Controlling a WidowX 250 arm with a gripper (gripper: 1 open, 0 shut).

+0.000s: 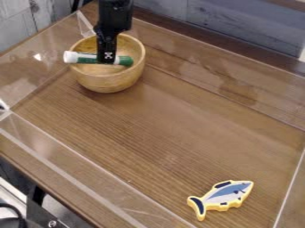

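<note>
A wooden bowl (107, 78) stands at the upper left of the table. Inside it rests a green and white cylindrical item (85, 59), lying sideways with its white end toward the left. My black gripper (109, 53) reaches down into the bowl from above, its tips at the cylinder. Whether its fingers grip the cylinder or are shut empty against it is hard to make out at this size.
A yellow-edged blue and white fish piece (222, 196) lies at the bottom right. The middle and upper right of the wooden table (179, 125) are clear, bounded by raised walls at the back and sides.
</note>
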